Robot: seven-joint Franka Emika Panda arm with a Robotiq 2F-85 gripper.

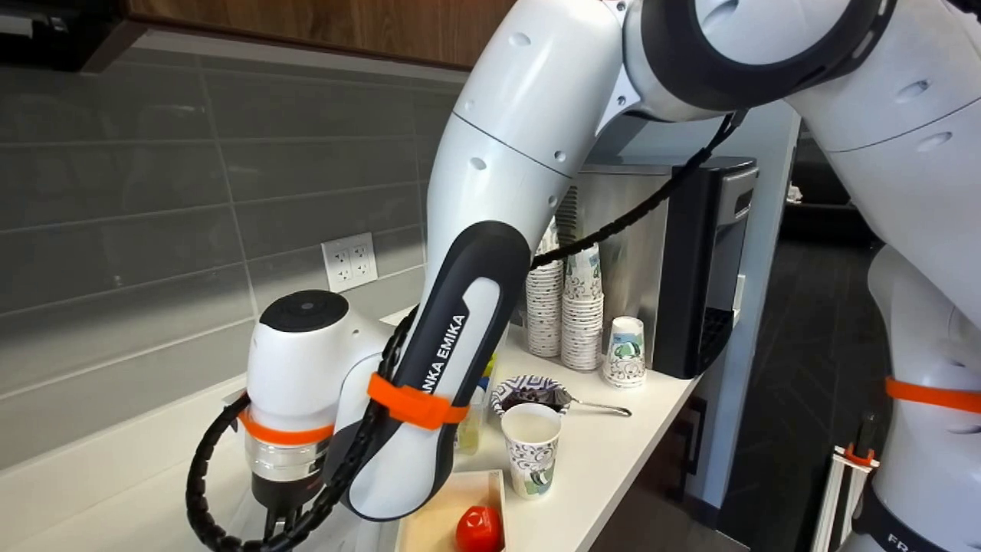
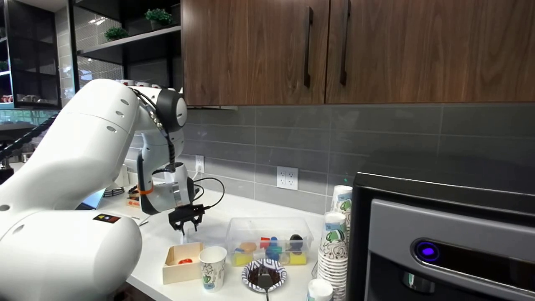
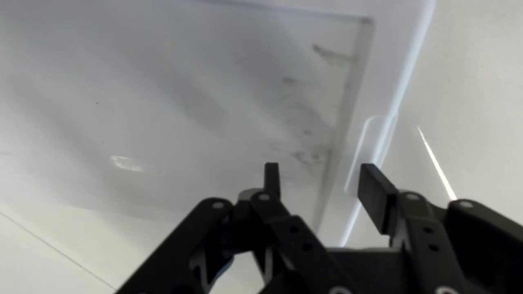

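My gripper has its two black fingers apart, with a clear gap between the tips. In the wrist view a clear plastic piece (image 3: 196,122), flat with a raised rim, fills much of the frame. Its rim runs beneath the gap between the fingers; I cannot tell whether either finger touches it. Exterior view 2 has the gripper (image 2: 189,230) pointing down over the counter, behind a small wooden box (image 2: 181,273) with a red object (image 2: 185,261) inside. In exterior view 1 the gripper is at the lower left, its tips partly hidden by the cable.
To the box's right stand a paper cup (image 2: 212,268), a patterned bowl (image 2: 245,275) of dark bits with a spoon, and a clear bin (image 2: 233,235) of colourful items. Stacked cups (image 2: 333,251) stand near the dispenser (image 2: 391,193). Behind is a tiled wall.
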